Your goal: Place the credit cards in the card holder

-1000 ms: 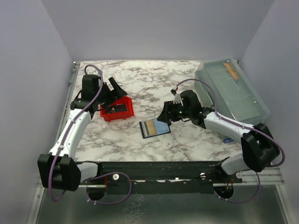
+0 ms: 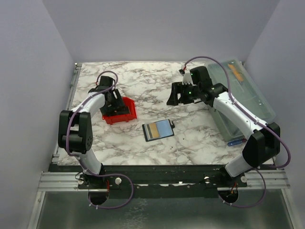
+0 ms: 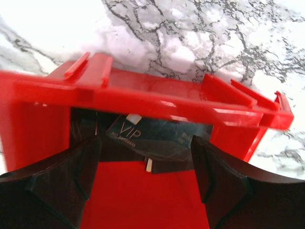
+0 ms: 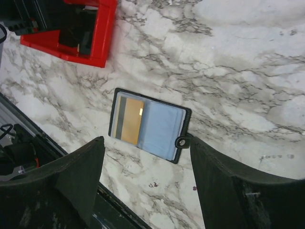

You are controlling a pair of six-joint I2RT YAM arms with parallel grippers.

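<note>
A red open holder (image 2: 129, 116) sits at the left of the marble table, with dark cards, one printed "VIP" (image 3: 147, 136), lying inside. My left gripper is open, its fingers low over the holder, astride the cards in the left wrist view. A black tray (image 2: 158, 137) at front centre holds flat cards in gold, grey and light blue (image 4: 159, 128). My right gripper is open above the table, up and to the right of that tray, with nothing between its fingers.
A large translucent bin (image 2: 255, 100) stands along the right side, with a blue item (image 2: 236, 142) by its front. The marble table (image 2: 143, 81) is clear at the back middle and front left.
My left gripper has come down onto the red holder. My right gripper has moved back and to the right, away from the card tray. Both remain open.
</note>
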